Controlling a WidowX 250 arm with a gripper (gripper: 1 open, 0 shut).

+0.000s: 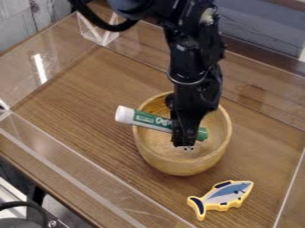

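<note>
My black gripper point(185, 134) points down into a round tan bowl point(179, 162), shut on a green and white tube point(154, 119). The tube lies tilted across the bowl, its white end sticking out over the left rim. Part of the tube and the bowl's back are hidden behind the gripper.
A yellow-edged blue and white fish toy point(220, 198) lies at the front right, apart from the bowl. The wooden table point(71, 107) is clear to the left. Walls line the back, and a black cable shows at the bottom left corner.
</note>
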